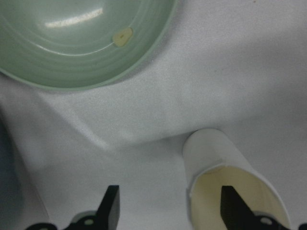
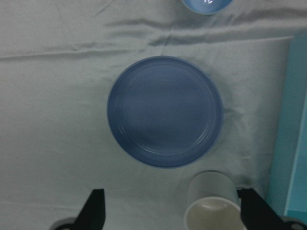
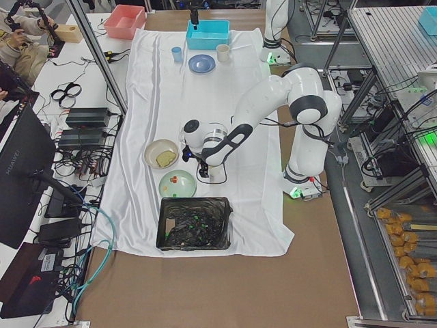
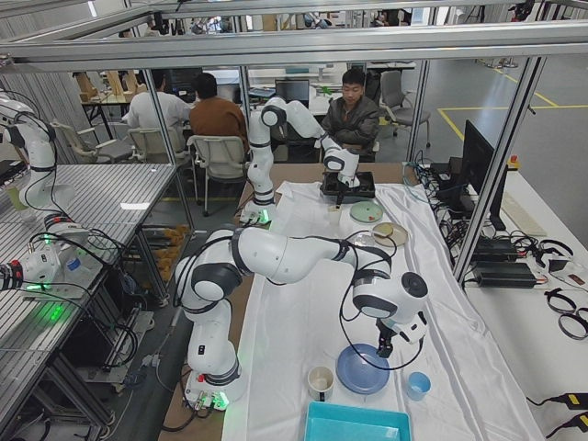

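My left gripper stands open low over a white cylindrical cup (image 1: 215, 153), which sits under its right finger, near the green plate (image 1: 86, 57). In the camera left view this gripper hangs just right of that plate (image 3: 177, 184). My right gripper is open above the white cloth, beside a white mug (image 2: 213, 189), with the blue plate (image 2: 164, 112) ahead of it.
A black lined bin (image 3: 193, 223) stands by the green plate; a beige plate (image 3: 153, 154) holds yellow food. At the other end are a blue cup (image 3: 177, 54) and a turquoise tray (image 3: 207, 34). The cloth's middle is fairly clear.
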